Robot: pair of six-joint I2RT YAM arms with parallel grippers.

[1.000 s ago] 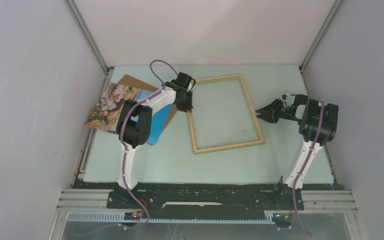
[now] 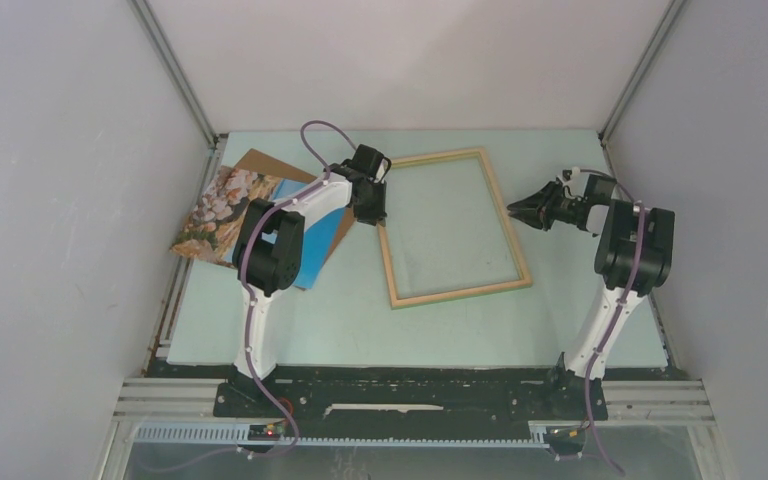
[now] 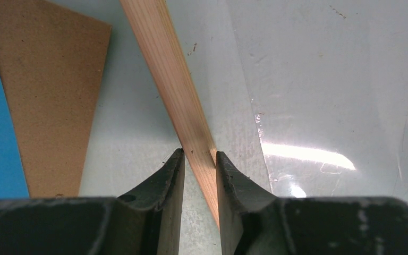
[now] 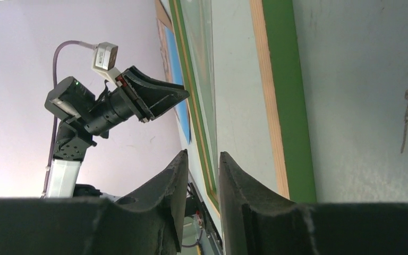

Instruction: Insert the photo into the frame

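The wooden frame (image 2: 460,293) with a clear pane lies mid-table. My left gripper is shut on its left bar (image 3: 167,79), seen closely in the left wrist view. My right gripper hangs just outside the right bar (image 4: 288,106), part open, with nothing clearly held. The floral photo (image 2: 222,205) lies at the left on a blue sheet (image 2: 315,255) and a brown board (image 2: 260,160), partly hidden by my left arm.
Grey walls enclose the table (image 2: 410,345) at back and sides. Free table surface shows in front of the frame and at the back right.
My right gripper has shifted slightly up in the top view, toward the back. The frame has shifted very slightly right and toward the front. The left arm looks unchanged.
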